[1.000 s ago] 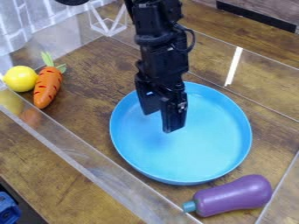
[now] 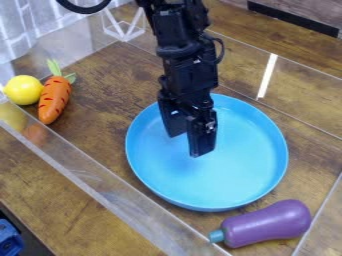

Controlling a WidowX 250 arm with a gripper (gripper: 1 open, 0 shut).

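Observation:
A black robot arm reaches down from the top of the view, its gripper (image 2: 187, 128) open over the middle of a blue plate (image 2: 203, 182), with nothing visible between its fingers. A purple toy eggplant (image 2: 267, 222) lies on the wooden surface at the lower right, beside the plate. To the left, a toy carrot (image 2: 54, 98) and a yellow lemon (image 2: 23, 89) lie close together.
A clear plastic edge (image 2: 80, 175) runs along the left and lower left. A small blue object (image 2: 7, 240) shows at the bottom left corner. The wooden surface around the plate is mostly clear, with a white strip (image 2: 267, 75) at the right.
The arm and gripper have shifted very slightly; the objects and plate stay where they were.

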